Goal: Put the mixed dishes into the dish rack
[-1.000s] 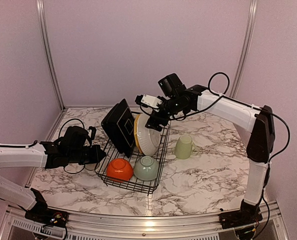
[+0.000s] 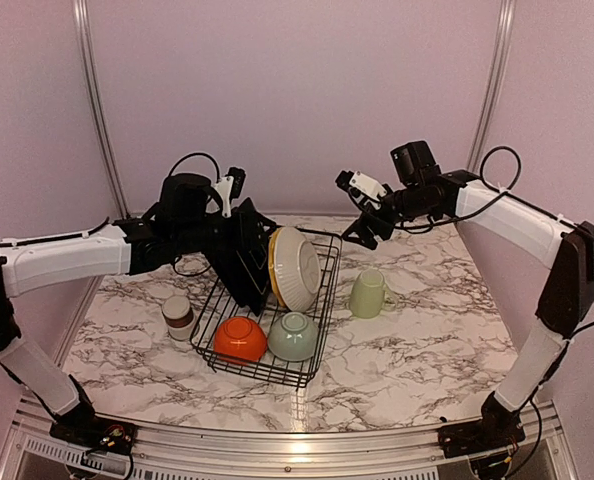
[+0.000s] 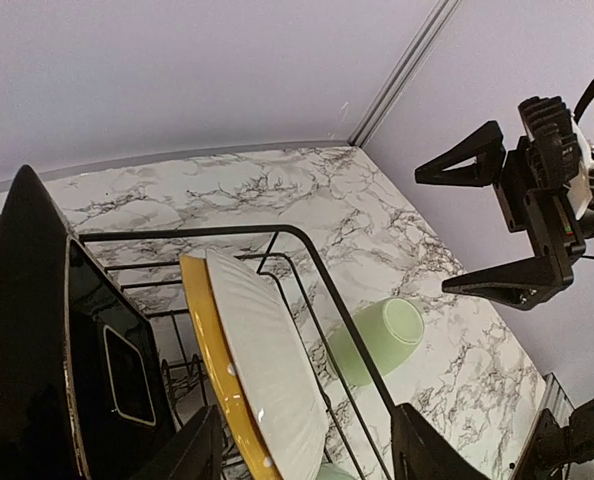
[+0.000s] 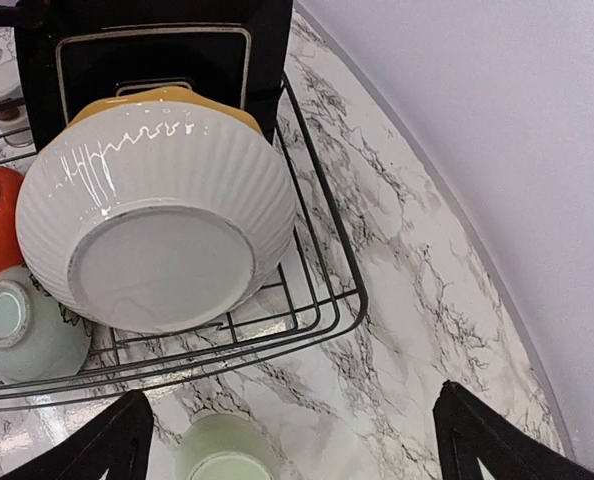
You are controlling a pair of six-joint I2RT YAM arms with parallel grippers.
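In the wire dish rack point(image 2: 305, 379), a white fluted bowl point(image 2: 299, 272) stands on its side against a yellow dish point(image 3: 215, 352). Black square dishes point(image 3: 110, 350) lean to their left. An orange bowl point(image 2: 240, 339) and a pale green bowl point(image 2: 293, 337) sit upside down at the rack's front. A light green mug point(image 2: 368, 294) is on the table right of the rack, a white-and-brown cup point(image 2: 178, 317) to its left. Above the black dishes hovers my left gripper, open and empty. My right gripper point(image 2: 362, 232) is open beyond the rack's right side, holding nothing.
Bare marble table point(image 2: 427, 350) lies to the right of the rack and mug. Pale walls point(image 2: 297, 110) close off the back and sides. The rack's raised wire rim point(image 3: 322, 270) runs close to the white bowl.
My left gripper has risen from near the white-and-brown cup to above the black dishes. My right gripper has moved right, away from the white bowl. The dishes look unmoved.
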